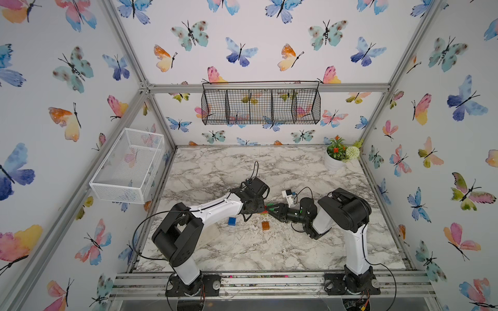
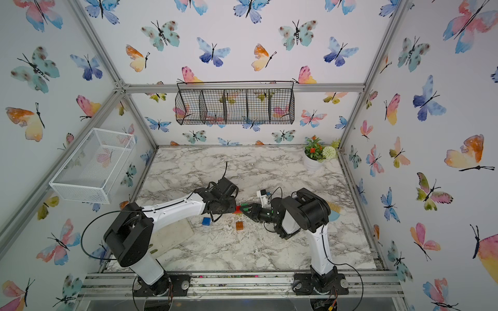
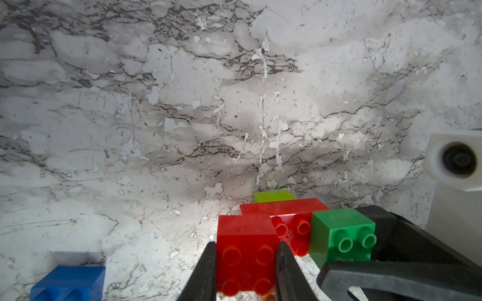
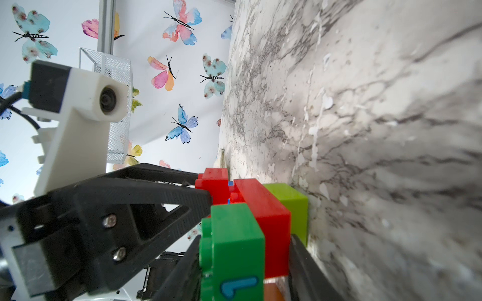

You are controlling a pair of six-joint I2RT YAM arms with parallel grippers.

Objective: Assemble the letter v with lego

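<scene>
My left gripper is shut on a small red brick (image 3: 246, 250), its studs facing the camera in the left wrist view. Just behind and right of it lies a longer red brick (image 3: 283, 205) over a lime green brick (image 3: 273, 195). My right gripper is shut on a green brick (image 4: 236, 235) with a blue mark on its side. That green brick sits at one end of the long red brick (image 4: 266, 215), against it; whether they are fully pressed together I cannot tell. The small red brick (image 4: 216, 181) appears beside the other end.
A blue brick (image 1: 232, 221) and an orange brick (image 1: 265, 225) lie on the marble table, near the front of the grippers. Both arms meet closely at the table's middle. A flowerpot (image 1: 335, 163) stands at the back right; the back of the table is otherwise clear.
</scene>
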